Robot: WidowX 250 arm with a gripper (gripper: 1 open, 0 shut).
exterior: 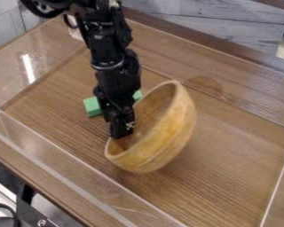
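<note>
A black robot arm reaches down from the top centre to my gripper [118, 124], which is at the left rim of a wooden bowl [156, 146]. The bowl is tipped up steeply, its far right side raised. The fingertips are partly hidden at the rim, and whether they are closed on it I cannot tell. A green block [95, 107] lies on the table behind the gripper, partly hidden by it.
The wooden table [216, 186] is clear to the right and at the front. A pale wall runs along the back, and a pale edge borders the left side. Dark cables show at the lower left corner.
</note>
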